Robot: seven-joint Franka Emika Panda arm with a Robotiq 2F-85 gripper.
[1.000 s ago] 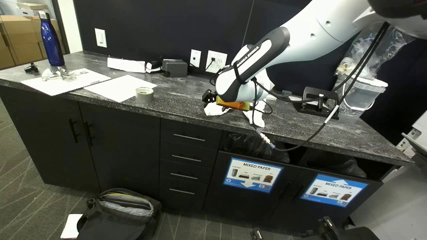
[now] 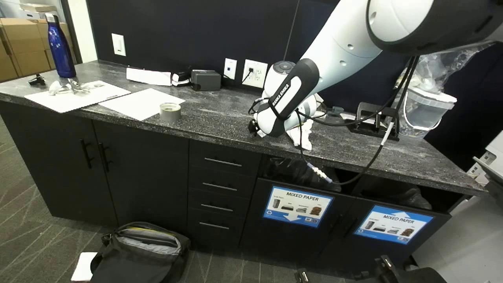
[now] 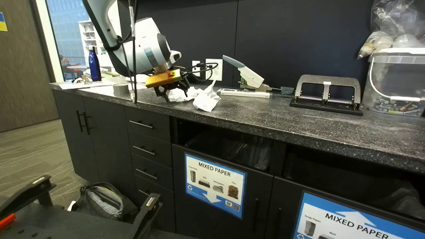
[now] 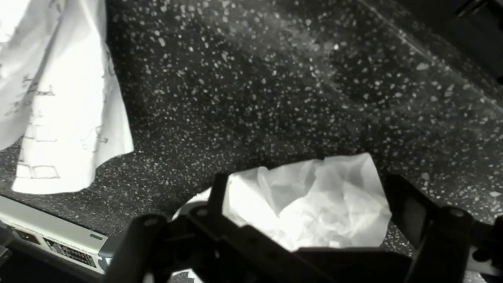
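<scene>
My gripper is open, pointing down, its two black fingers on either side of a crumpled white paper [image 4: 325, 203] on the dark counter. Whether the fingers touch that paper I cannot tell. In exterior view 2 the gripper [image 3: 172, 95] hangs low by the same paper [image 3: 185, 94]. Another crumpled sheet [image 3: 207, 98] stands on the counter to its right; in the wrist view this sheet [image 4: 70, 108] shows drawn marks at the upper left. Exterior view 1 has the gripper mostly hidden behind the arm's wrist.
A white stapler [image 3: 250, 75] and a black hole punch [image 3: 327, 93] stand right of the papers, with a clear bucket [image 3: 394, 79] beyond. Left lie a tape roll [image 2: 170, 112], flat sheets [image 2: 141, 103] and a blue bottle [image 2: 61, 49]. The counter's front edge is close.
The arm's wrist has moved down and slightly right in exterior view 1. It now covers most of the left crumpled paper, and the orange part on the gripper is hidden there.
</scene>
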